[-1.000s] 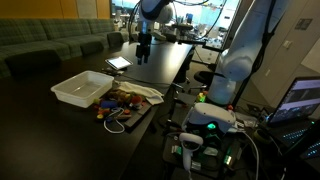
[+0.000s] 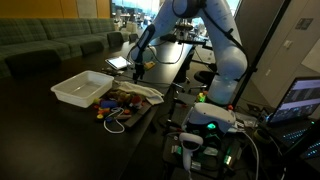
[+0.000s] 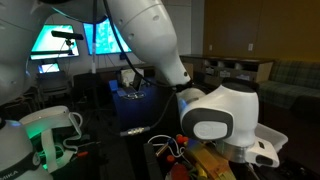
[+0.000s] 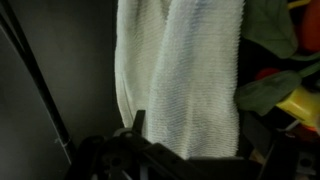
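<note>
A whitish cloth (image 4: 195,65) runs through the middle of the wrist view, its lower end between my open fingers. In exterior view 1 this cloth (image 2: 146,91) lies spread along the far right side of the toy-filled tray. My gripper (image 2: 138,77) hangs just above and behind it. The fingers show dark at the bottom of the wrist view, wide apart on either side of the cloth; I cannot tell whether they touch it. In exterior view 2 the white wrist (image 3: 225,125) hides most of the work area.
A white bin (image 2: 66,96) stands left of the cloth on the dark table. Colourful toys (image 2: 122,100) crowd the tray, and some lie right beside the cloth in the wrist view. A white cable curls near the tray's front. Open table lies at the left.
My arm has come down steadily from high above the table, bringing the gripper close to the cloth. The cloth, bin and toys look unmoved.
</note>
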